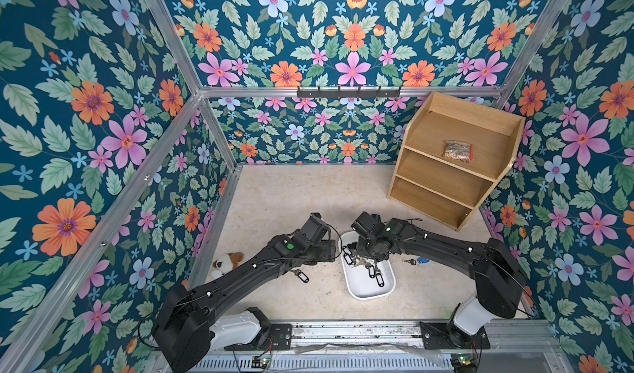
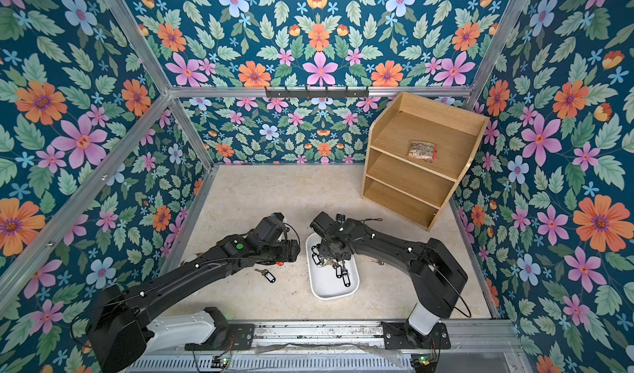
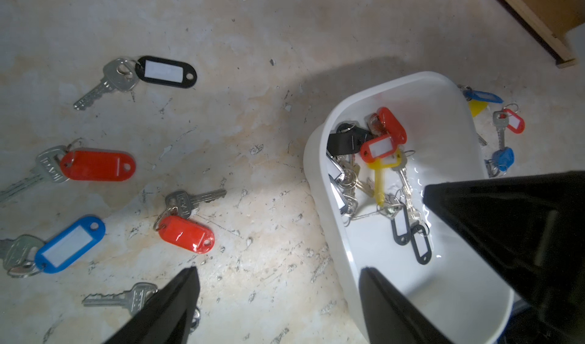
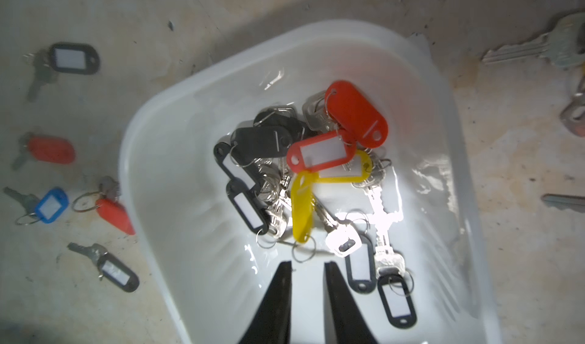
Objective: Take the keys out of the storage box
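A white storage box stands on the table, its keys heaped toward one end. Inside lie red tags, a yellow tag, a dark grey tag and black-framed tags. Just over these keys is my right gripper, its fingers parted by a narrow gap with nothing between. My left gripper hangs partly open and empty to the left of the box. On the table to the left are loose keys with a red tag, a blue tag and a black tag.
More keys with a blue tag lie right of the box. A wooden shelf with a small packet stands at the back right, and a plush toy sits at the left. The back left of the table is clear.
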